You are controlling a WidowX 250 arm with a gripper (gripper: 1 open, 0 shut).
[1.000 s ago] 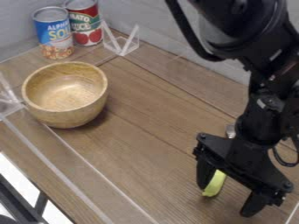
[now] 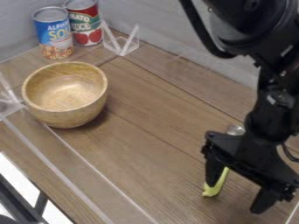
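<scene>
My black gripper point(image 2: 239, 185) is at the lower right, open, with its fingers spread over a yellow-green elongated object point(image 2: 214, 187) lying on the wooden table. Part of that object and a small silvery piece behind it point(image 2: 233, 130) are hidden by the gripper. A wooden bowl point(image 2: 66, 98) sits on the left.
Two cans, an Alpha soup can point(image 2: 54, 37) and a red can point(image 2: 86, 24), stand at the back left beside a clear plastic bracket point(image 2: 121, 42). The middle of the table point(image 2: 152, 114) is clear. The wall runs along the back.
The gripper has shifted slightly right and upward over the last second, and its angle has changed a little. The bowl and cans have not moved.
</scene>
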